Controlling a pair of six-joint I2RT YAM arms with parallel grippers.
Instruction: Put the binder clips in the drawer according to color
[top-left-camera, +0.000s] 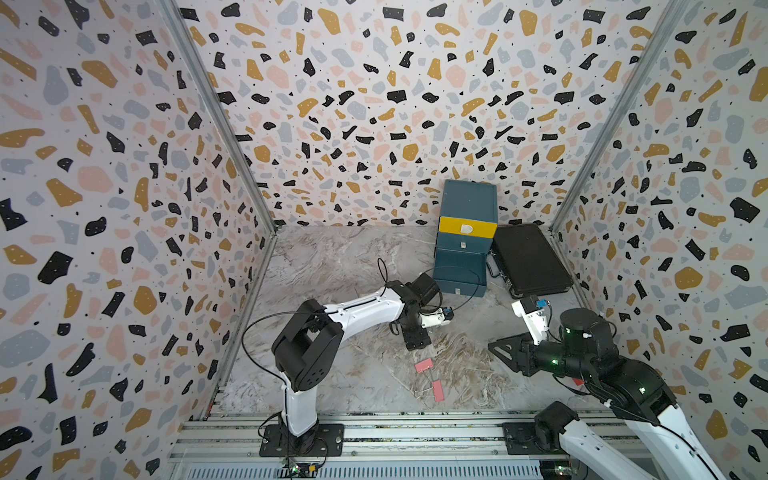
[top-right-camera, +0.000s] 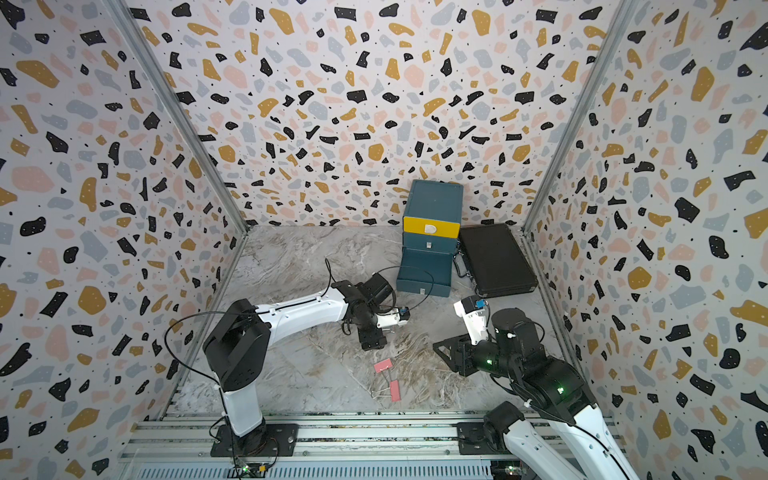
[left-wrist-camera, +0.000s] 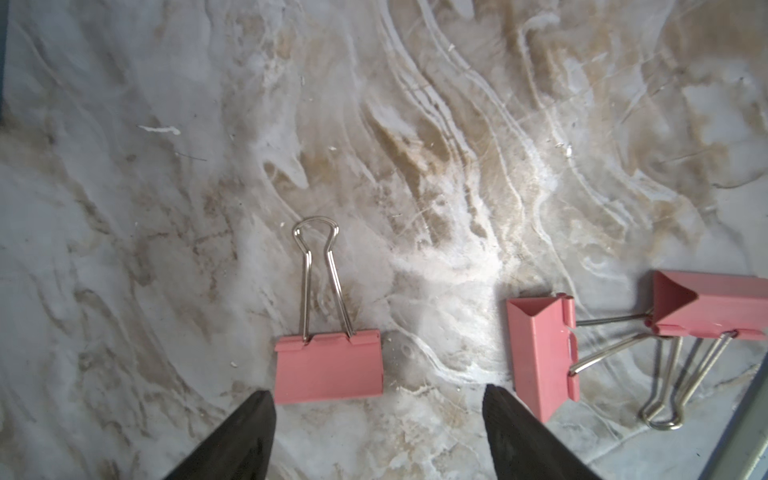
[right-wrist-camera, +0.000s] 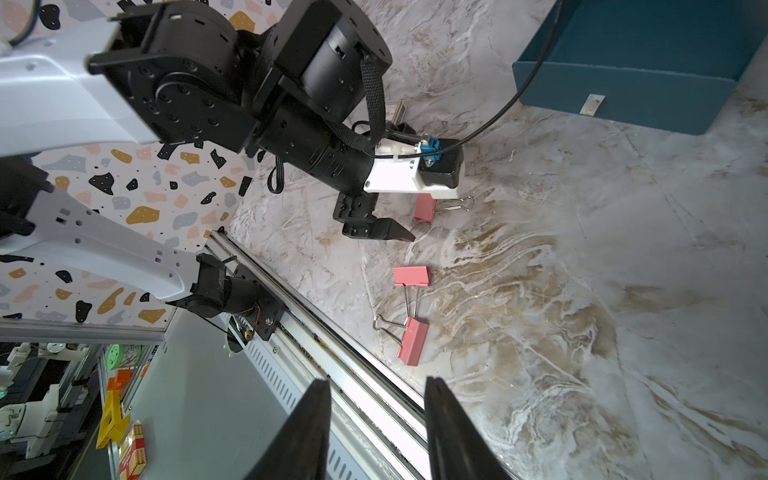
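Observation:
In the left wrist view a pink binder clip (left-wrist-camera: 329, 368) lies flat between the spread fingers of my open left gripper, its wire handles pointing up the frame. I cannot tell whether the fingers touch the table. Two more pink clips (left-wrist-camera: 537, 356) lie to the right with handles crossing. My right gripper has its fingers apart, nothing between them, raised over the right of the table. The teal drawer unit (top-left-camera: 470, 200) stands at the back, its lower drawer (top-left-camera: 458, 288) pulled out; a yellow-fronted drawer (top-left-camera: 478, 229) sits above.
A black flat case (top-left-camera: 532, 260) lies right of the drawers. Something red (top-left-camera: 579, 382) shows partly beneath the right arm. Cables loop around the left arm near the open drawer. The left back of the table is clear.

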